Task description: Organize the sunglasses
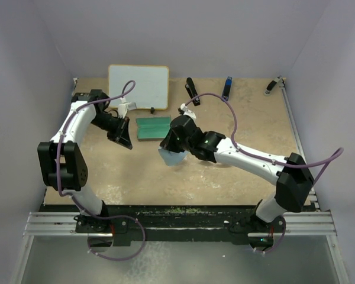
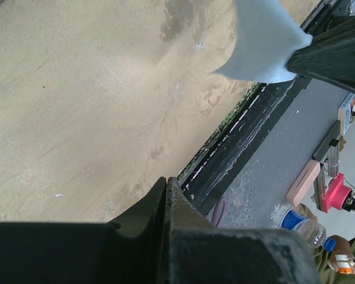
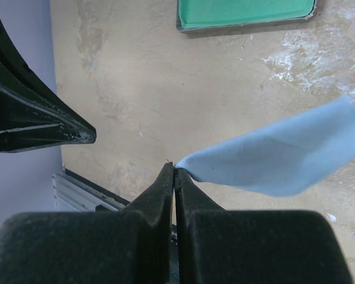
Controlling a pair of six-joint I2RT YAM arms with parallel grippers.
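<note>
A light blue cloth hangs from my right gripper, which is shut on it. My left gripper is shut, left of the cloth and apart from it; I see nothing between its fingertips. Behind both grippers lies an open green case. I cannot make out sunglasses; the right arm covers part of the table.
A whiteboard stands at the back left. A black object, a blue-and-black object and small items lie along the back. The front and right of the table are largely clear.
</note>
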